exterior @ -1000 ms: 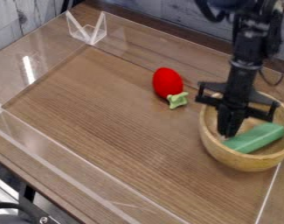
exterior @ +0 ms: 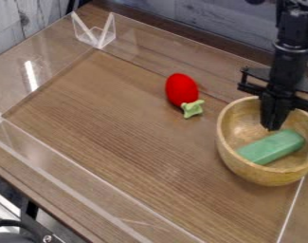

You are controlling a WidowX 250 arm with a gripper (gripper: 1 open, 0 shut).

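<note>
A yellow bowl [exterior: 232, 142] sits at the right with a green oblong object [exterior: 270, 147] inside it. The dark gripper [exterior: 274, 112] is above the bowl's back right part, fingers pointing down; it looks shut, with nothing visible held. A red rounded object [exterior: 182, 88] and a small light green piece [exterior: 193, 108] lie left of the bowl.
The wooden table [exterior: 81, 123] is largely clear to the left and front. A clear wire-like or plastic holder [exterior: 90, 30] stands at the back left.
The gripper has moved back and to the right, upward in the view, from low over the bowl's middle to its back part.
</note>
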